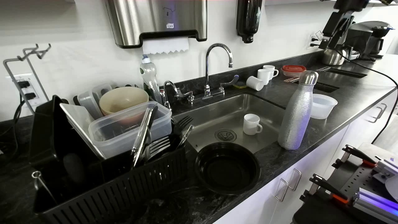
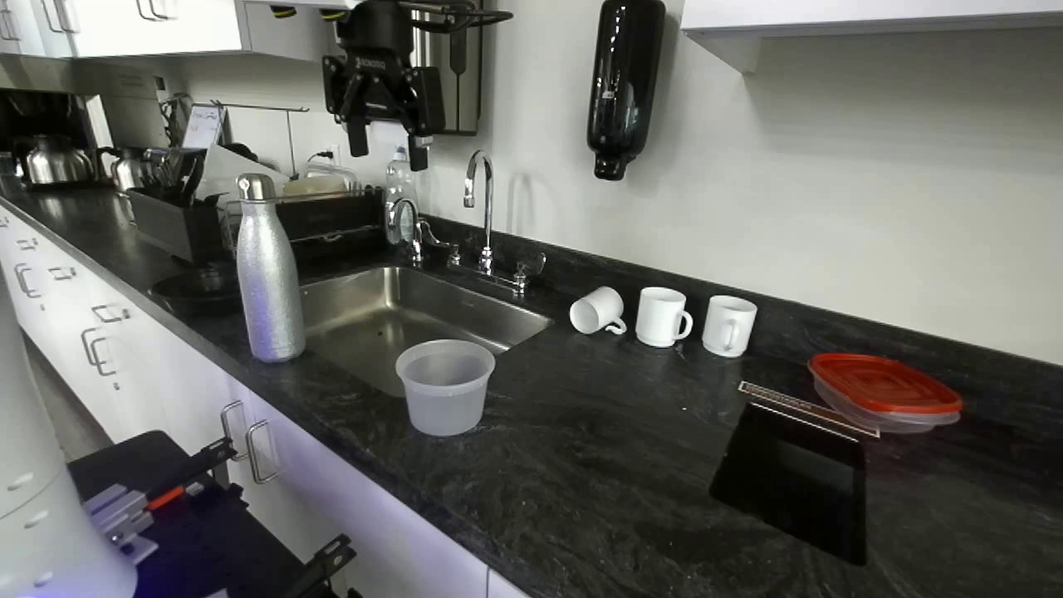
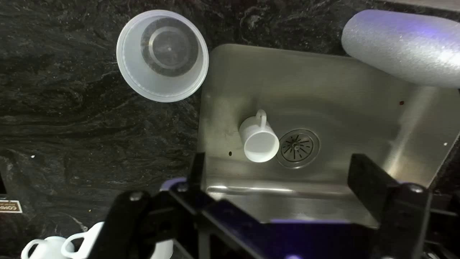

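Note:
My gripper [image 2: 389,149] is open, high above the counter, with nothing between its fingers. In the wrist view, the gripper spreads its dark fingers over the lower part of the sink [image 3: 353,90]. A white mug [image 3: 260,144] stands upright in the sink beside the drain, its handle away from my fingers. Three more white mugs rest on the counter near the wall: one lying on its side [image 2: 598,311], and two standing, the middle mug [image 2: 662,317] and the right mug [image 2: 729,325].
A silver bottle [image 2: 269,279] and a clear tub [image 2: 445,399] stand along the sink's front side. By the wall are the faucet [image 1: 207,71] and a red-lidded container [image 2: 887,389]. A full dish rack [image 1: 123,179] and a black bowl [image 1: 227,168] lie left of the sink.

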